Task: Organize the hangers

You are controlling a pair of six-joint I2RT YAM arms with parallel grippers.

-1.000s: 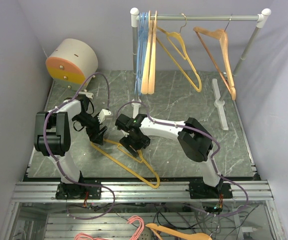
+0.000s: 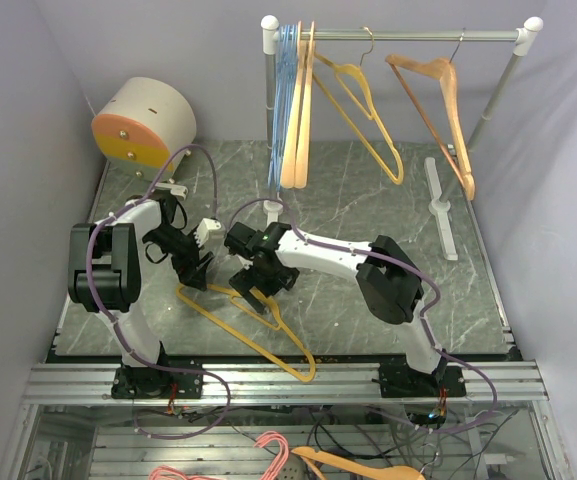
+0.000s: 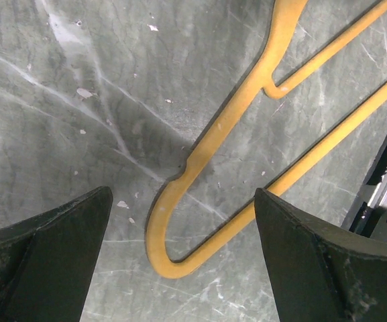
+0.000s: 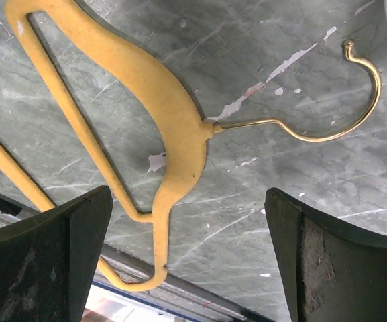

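A yellow hanger (image 2: 252, 344) lies flat on the grey floor below both grippers; the right wrist view shows its body (image 4: 183, 151) and brass hook (image 4: 321, 138). My left gripper (image 2: 193, 271) is over the hanger's left end, its fingers spread either side of that corner (image 3: 163, 248) in the left wrist view. My right gripper (image 2: 264, 292) is open above the hanger's shoulder near the hook. Blue hangers (image 2: 281, 105), pale wooden hangers (image 2: 299, 120), a yellow hanger (image 2: 383, 145) and a brown wooden hanger (image 2: 448, 110) hang on the rail (image 2: 418, 36).
A round drawer box (image 2: 143, 115) stands at the back left. The rack's white foot (image 2: 442, 220) is at right. Below the front rail (image 2: 268, 380), pink hangers (image 2: 268, 450) and a wooden hanger (image 2: 358, 465) lie. Floor right of centre is clear.
The yellow hanger on the floor has shifted slightly left. My right gripper has moved a little up and to the left in the top view.
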